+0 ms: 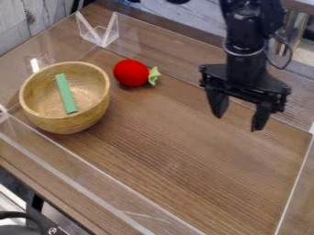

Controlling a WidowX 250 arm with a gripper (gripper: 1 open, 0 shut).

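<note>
The black gripper hangs over the right half of the wooden table, its two finger mounts pointing down and apart, with nothing visible between them. To its left, a red object with a green leafy top, like a strawberry or tomato, lies on the table. A wooden bowl at the left holds a green stick-like item.
A clear wire or acrylic object stands at the back left. The front and middle of the table are bare wood. The table's right edge lies just beyond the gripper.
</note>
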